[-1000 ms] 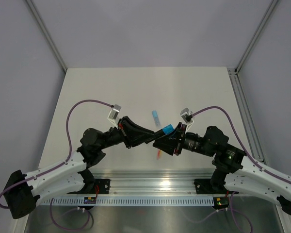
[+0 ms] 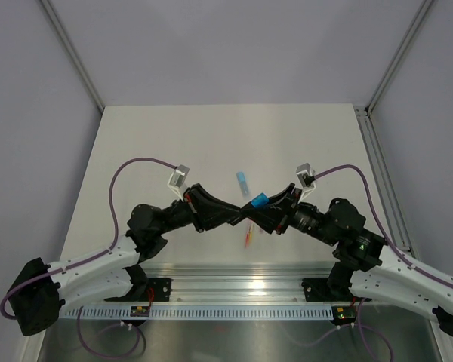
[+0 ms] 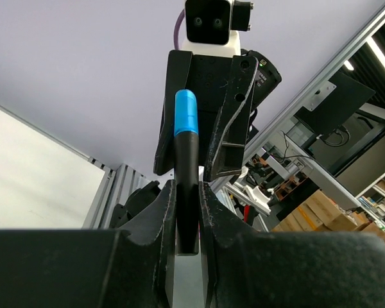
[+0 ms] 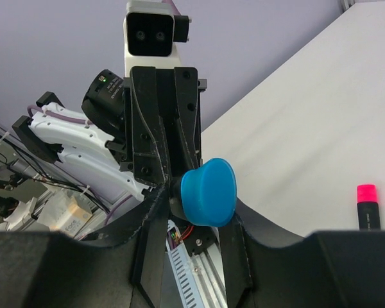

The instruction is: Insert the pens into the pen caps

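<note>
The two grippers meet over the middle of the table in the top view. My left gripper is shut on a black pen with a blue cap on its far end, also seen end-on in the right wrist view as a blue cap (image 4: 208,192). My right gripper (image 2: 260,211) is part open around the capped end; whether its fingers touch the cap is hard to tell. A pink-ended black pen (image 4: 368,205) lies on the table.
The white table (image 2: 158,136) is mostly clear behind the arms. A pale blue item (image 2: 241,181) and a small orange item (image 2: 248,235) lie near the middle. The metal frame runs along the front edge.
The right arm has shifted slightly to the right and its wrist has turned. The left arm and held pen have moved very little.
</note>
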